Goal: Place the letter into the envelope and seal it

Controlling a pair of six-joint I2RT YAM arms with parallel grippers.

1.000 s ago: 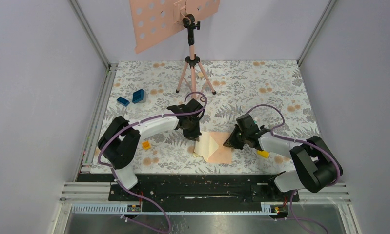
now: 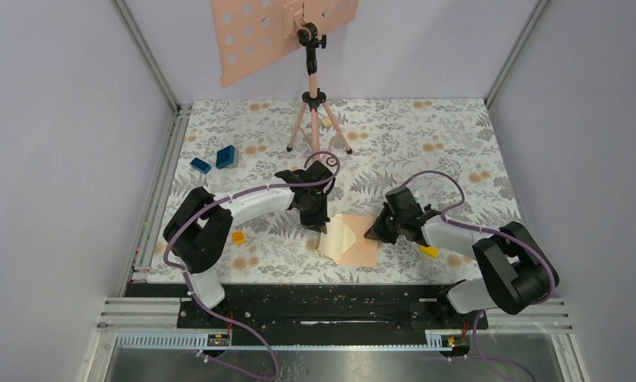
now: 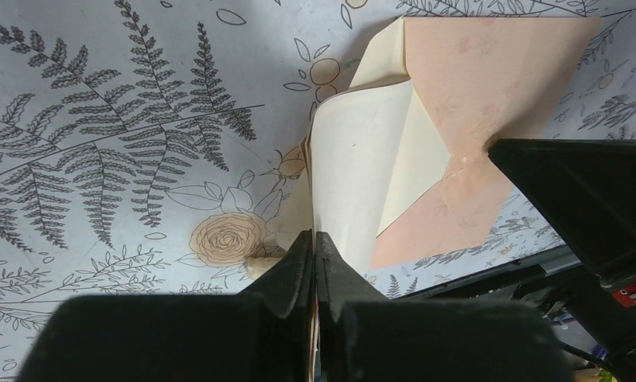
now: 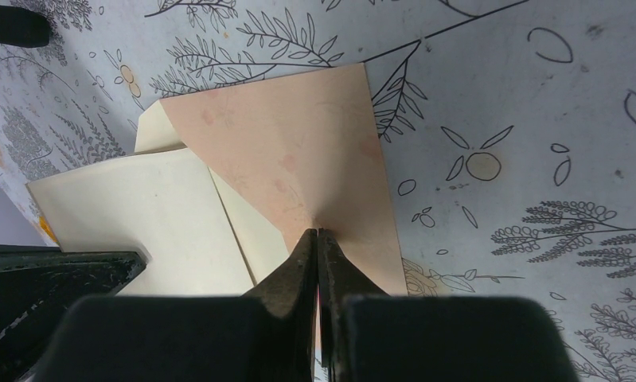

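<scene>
The pink envelope (image 2: 360,243) (image 3: 497,72) (image 4: 282,135) lies flat at the front middle of the table, a cream flap along its left side. The folded cream letter (image 3: 356,159) (image 4: 151,215) sits over that side, curled up. My left gripper (image 2: 322,227) is shut at the letter's left edge, the thin paper edge running to its fingertips; whether it is pinched cannot be told for sure. My right gripper (image 2: 370,235) is shut with its tips down on the pink envelope, nothing visible between its fingers.
A pink tripod stand (image 2: 314,119) stands behind. Blue containers (image 2: 227,157) are at back left, an orange block (image 2: 238,237) at left, and a yellow object (image 2: 428,251) beside the right arm. The table's front edge is close below the envelope.
The right arm and the envelope look unchanged.
</scene>
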